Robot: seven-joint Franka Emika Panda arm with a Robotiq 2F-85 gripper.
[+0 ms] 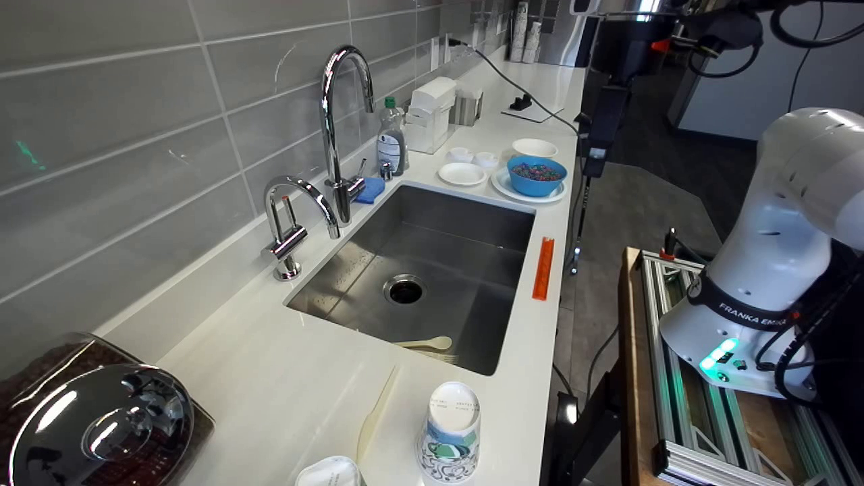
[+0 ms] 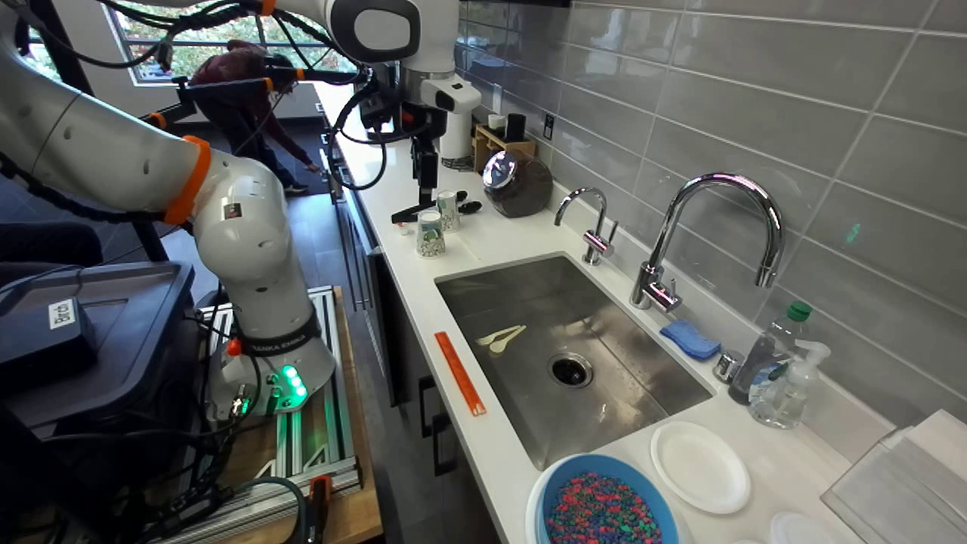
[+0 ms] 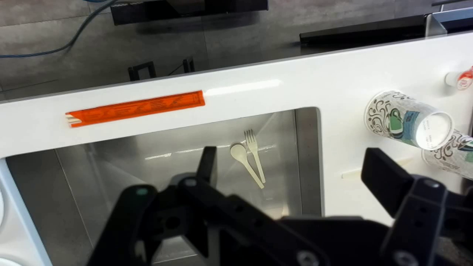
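My gripper stands open in the wrist view, its two black fingers wide apart with nothing held between them. Well below it, a pale spoon (image 3: 239, 153) and a fork (image 3: 251, 144) lie close together on the floor of the steel sink (image 3: 177, 153). A pale knife (image 1: 374, 420) rests on the counter, partly behind a finger in the wrist view. An orange chopstick packet (image 3: 137, 109) lies along the counter's front edge. Two patterned paper cups stand upside down beyond the sink; one cup (image 1: 450, 437) is nearer the edge.
At the sink's other end, a blue bowl (image 1: 534, 185) of coloured bits sits on a plate near a small white plate (image 1: 462, 174). Two taps rise behind the sink, the taller tap (image 1: 327, 129) arching high. A blue sponge (image 1: 370, 190) and soap bottle (image 1: 392, 142) stand by the wall.
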